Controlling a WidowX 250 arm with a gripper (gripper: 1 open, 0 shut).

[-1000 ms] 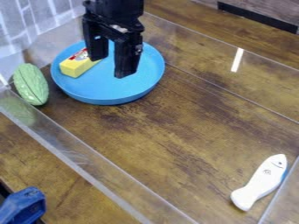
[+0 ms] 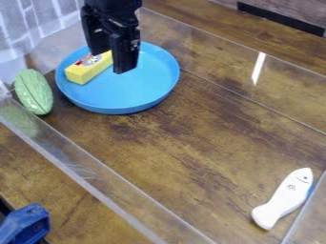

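My black gripper point(image 2: 110, 53) is open above the blue round plate point(image 2: 132, 93), near its back-left part. A yellow box with a red and white label point(image 2: 82, 71) lies on the plate's left side, partly behind the gripper's left finger.
A green ridged object point(image 2: 34, 93) lies left of the plate. A white utensil-like piece point(image 2: 281, 198) lies at the lower right, and a blue object point(image 2: 23, 225) at the lower left. The wooden surface point(image 2: 192, 157) is clear in the middle. Clear walls run along the edges.
My gripper has shifted a little up and to the left, toward the yellow box. The objects on the table look unmoved.
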